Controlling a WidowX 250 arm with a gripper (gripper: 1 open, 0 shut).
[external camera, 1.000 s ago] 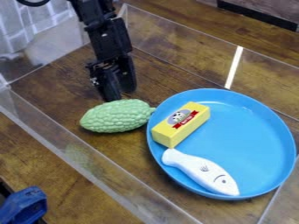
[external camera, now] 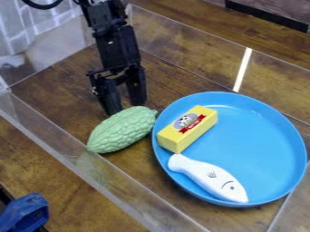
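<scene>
My black gripper [external camera: 121,94] hangs low at the upper left, its fingers open and apart, just above and behind a green bumpy vegetable [external camera: 121,130], which looks like a bitter melon lying on the wooden board. Right of it, a blue plate [external camera: 264,143] holds a yellow box [external camera: 187,128] with a red label and a white fish-shaped toy [external camera: 208,178].
A clear plastic edge runs diagonally along the left side. A blue object [external camera: 22,214] sits at the lower left outside it. The board behind the plate, toward the top right, is free apart from a white strip.
The green vegetable has turned from lying nearly level to a diagonal, its left end lower in the view. My gripper has shifted only slightly.
</scene>
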